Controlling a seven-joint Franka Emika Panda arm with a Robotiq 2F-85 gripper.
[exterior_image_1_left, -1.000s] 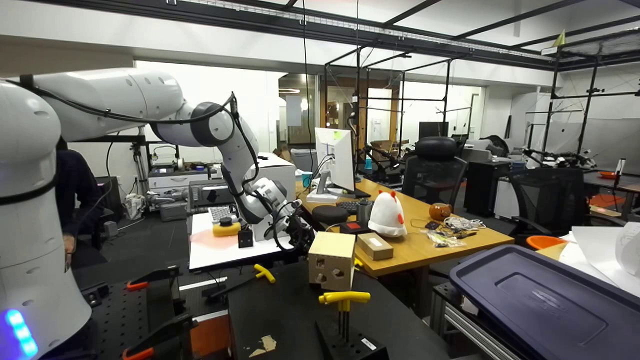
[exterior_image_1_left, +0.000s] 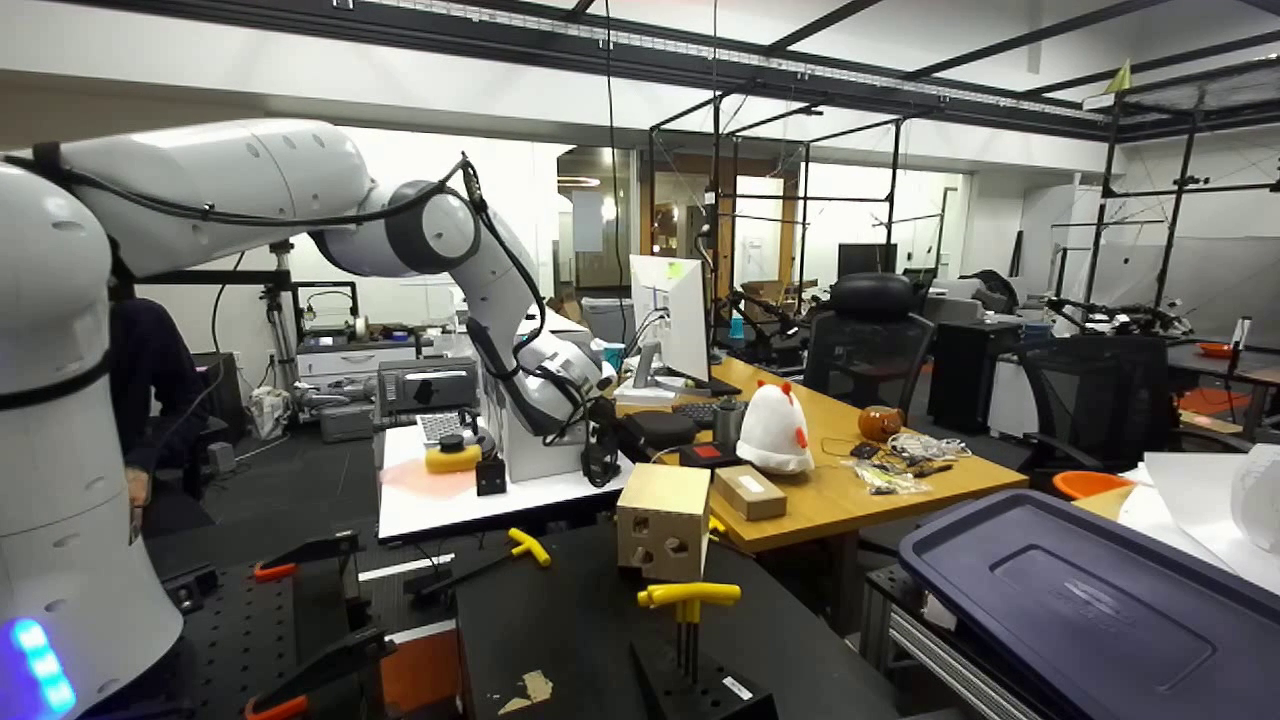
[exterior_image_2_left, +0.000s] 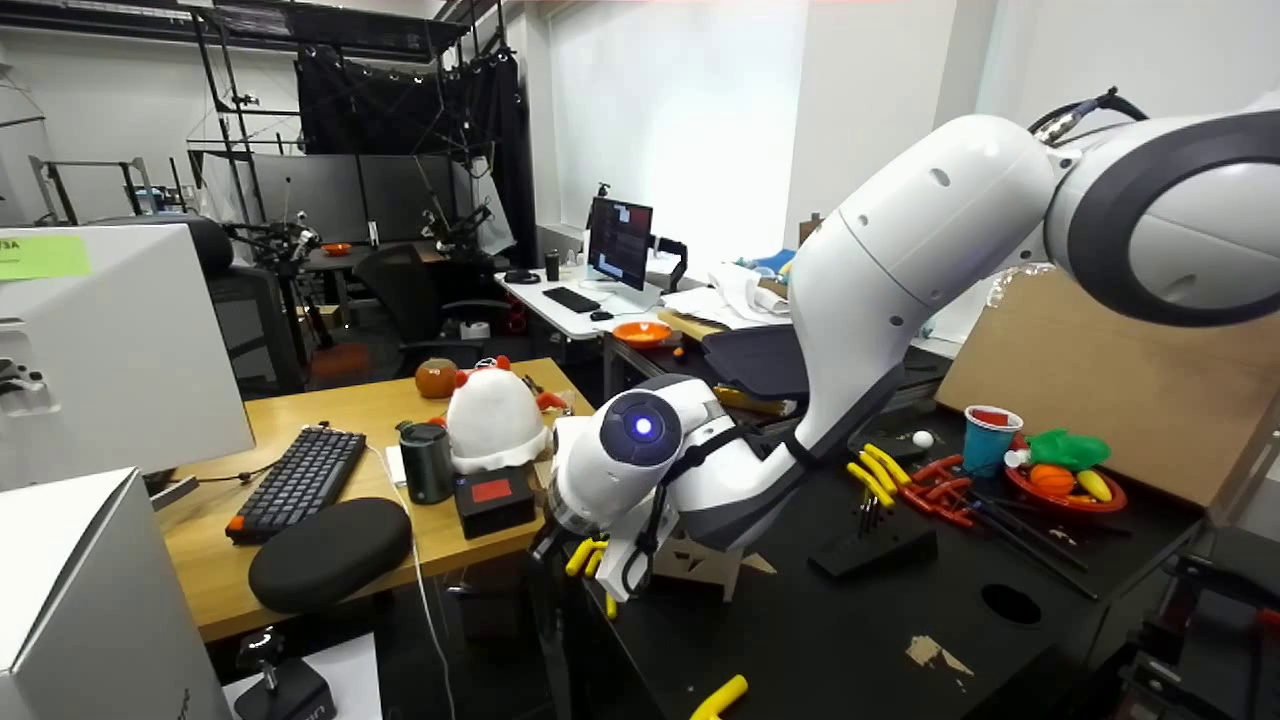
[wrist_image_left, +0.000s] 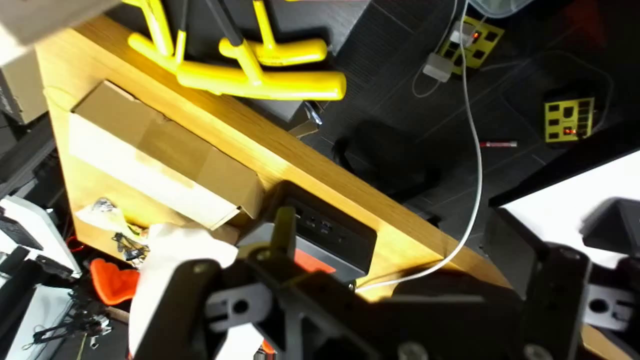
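Observation:
In the wrist view my gripper stands open, its black fingers wide apart with nothing held between them. Exterior view 1 shows the gripper (exterior_image_1_left: 600, 444) raised beyond the far left side of the black table (exterior_image_1_left: 576, 624). A wooden box with cut-out holes (exterior_image_1_left: 663, 522) sits at that table's far end, apart from the gripper. Nearer stands a black holder (exterior_image_1_left: 696, 690) carrying yellow-handled hex keys (exterior_image_1_left: 690, 594). Another yellow T-handle (exterior_image_1_left: 529, 547) lies by the table's left edge. Large yellow handles (wrist_image_left: 264, 84) also show in the wrist view.
Behind the black table, a wooden desk (exterior_image_1_left: 840, 498) bears a small cardboard box (exterior_image_1_left: 750, 492), a white plush hat (exterior_image_1_left: 776, 432) and a monitor (exterior_image_1_left: 672, 318). A red bowl (exterior_image_2_left: 1080, 492) of toys and a blue cup (exterior_image_2_left: 990, 440) occupy the black table's other end.
The forearm and gripper have moved up and slightly right in exterior view 1, with the wrist turned. The wooden box and the hex keys have kept their places.

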